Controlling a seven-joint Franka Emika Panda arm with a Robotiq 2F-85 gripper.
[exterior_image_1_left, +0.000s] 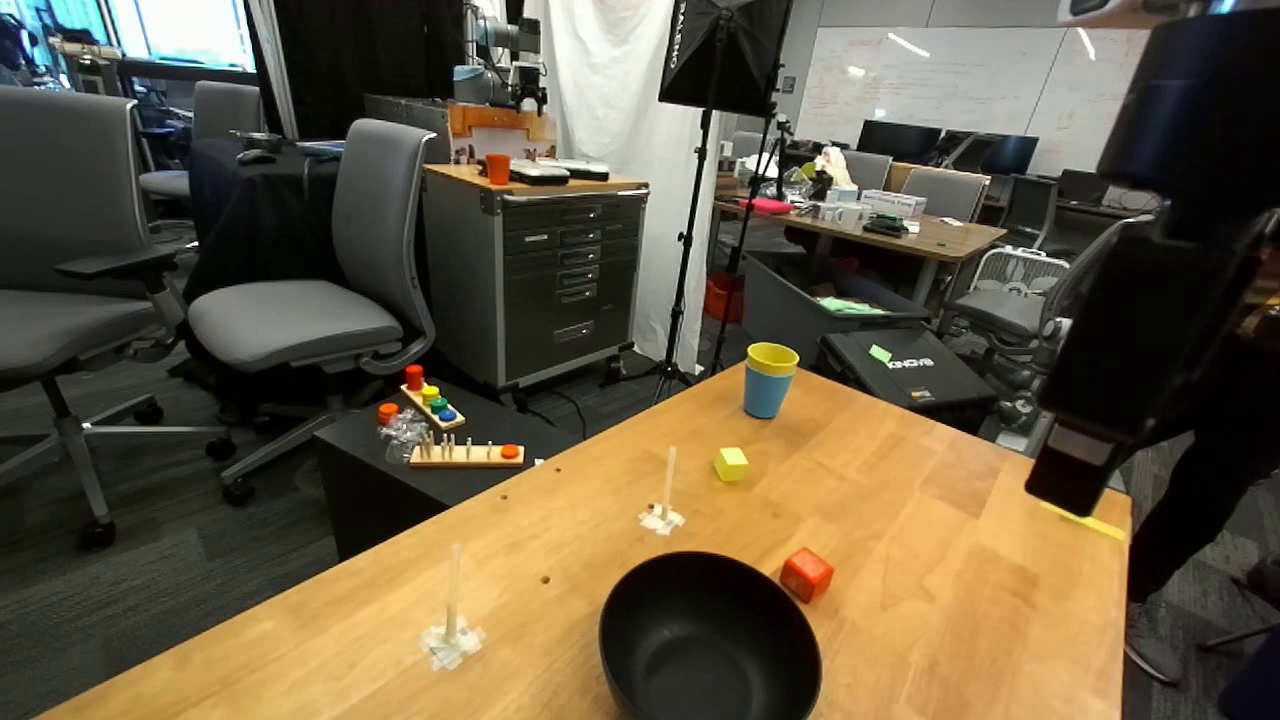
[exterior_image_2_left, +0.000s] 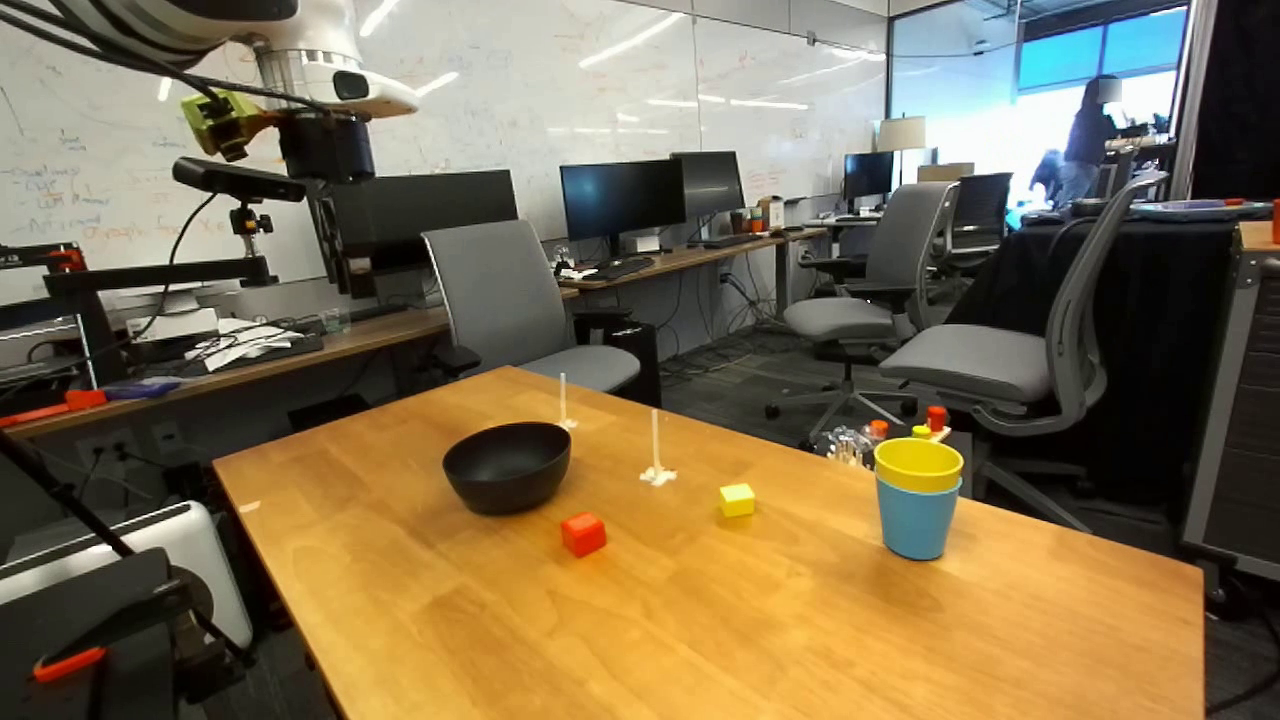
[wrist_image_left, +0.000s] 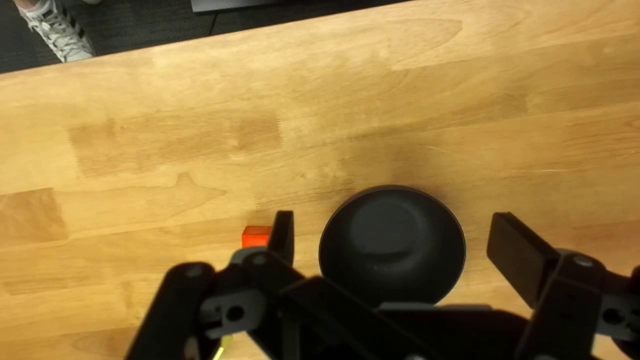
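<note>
My gripper is open, its two dark fingers (wrist_image_left: 517, 255) spread wide with nothing between them. It hangs high above the table, as exterior view 2 shows. In the wrist view, the empty black bowl (wrist_image_left: 384, 219) appears below the gap between the fingers. A red cube (wrist_image_left: 256, 236) rests on the table close to the bowl, partly hidden behind the left finger there. The yellow cube (exterior_image_2_left: 737, 500) lies apart from both. Farther along the table stands a blue cup (exterior_image_2_left: 918, 522) with a yellow cup (exterior_image_2_left: 918, 463) nested in its top.
Two thin upright pegs (exterior_image_1_left: 668, 484) are taped to the wooden table (exterior_image_1_left: 948, 576) near one long edge. A yellow strip (exterior_image_1_left: 1083, 520) lies by the opposite edge. Wide stretches of the tabletop are bare. A person stands beyond the table in exterior view 1.
</note>
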